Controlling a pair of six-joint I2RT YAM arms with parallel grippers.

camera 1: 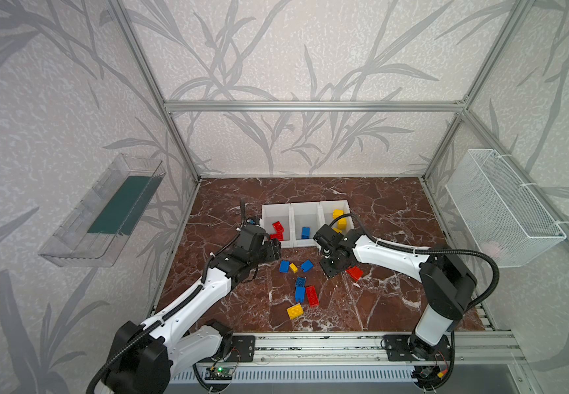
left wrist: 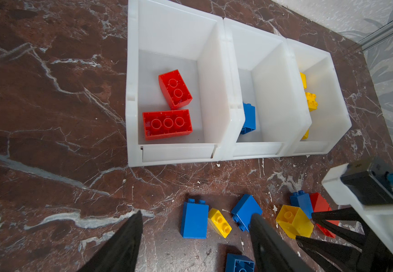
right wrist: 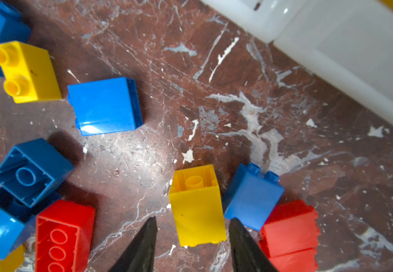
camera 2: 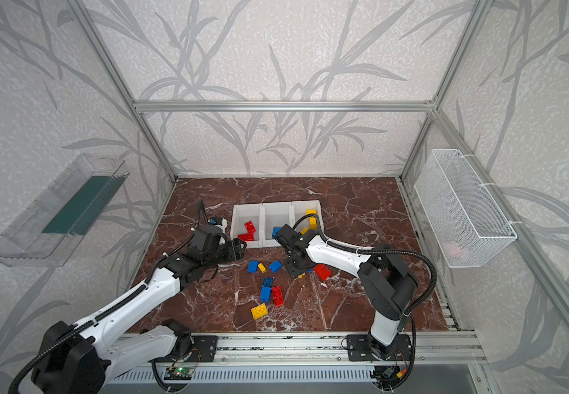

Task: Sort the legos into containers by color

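Note:
In the right wrist view my right gripper is part open above the table, its fingers on either side of the near end of a yellow brick [right wrist: 198, 217]; contact cannot be made out. A blue brick [right wrist: 254, 195] touches that yellow one, with red bricks [right wrist: 291, 231] beyond it. My left gripper stands open and empty over a blue brick [left wrist: 195, 219] and a small yellow brick [left wrist: 219, 222]. The white container [left wrist: 178, 154] has three compartments: red bricks [left wrist: 167, 124] at left, a blue brick [left wrist: 248, 118] in the middle, yellow bricks [left wrist: 311, 101] at right.
Nearer the front lie blue bricks [camera 1: 299, 293], a red brick [camera 1: 311, 295] and a yellow brick [camera 1: 295, 311]. A clear bin [camera 1: 77, 257] hangs at left, a white mesh basket [camera 1: 540, 246] at right. Bare table [camera 1: 389, 197] shows right of the container.

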